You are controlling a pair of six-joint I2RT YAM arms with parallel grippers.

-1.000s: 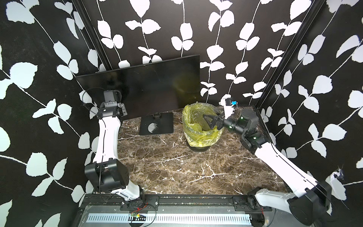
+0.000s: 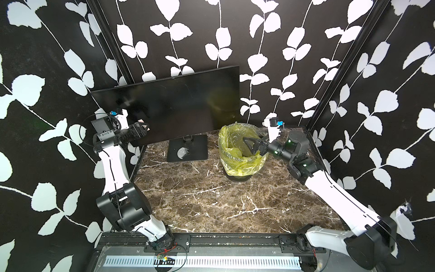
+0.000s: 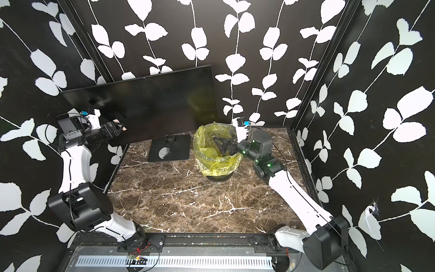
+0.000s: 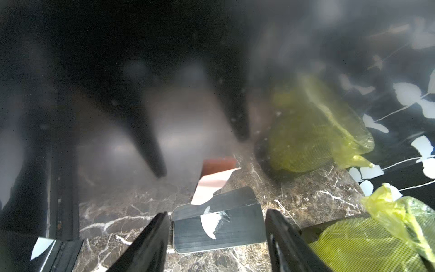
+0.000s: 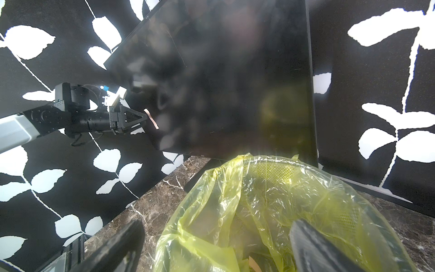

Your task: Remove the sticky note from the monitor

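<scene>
The black monitor (image 2: 176,99) leans at the back left on its stand. A pale pink sticky note clings to the screen's lower left, curling away; it also shows as a sliver (image 5: 151,118) in the right wrist view. My left gripper faces the note, open, its fingertips just short of it and nothing between them. My right gripper hangs at the rim of the yellow-lined bin (image 2: 240,165), its two fingers apart and open.
The bin stands right of the monitor's stand (image 2: 185,156). The marble tabletop (image 2: 204,199) is clear at the front. Patterned walls (image 3: 385,68) close in the back and sides.
My left arm has shifted left and turned its gripper toward the note on the screen. The right arm has not visibly moved.
</scene>
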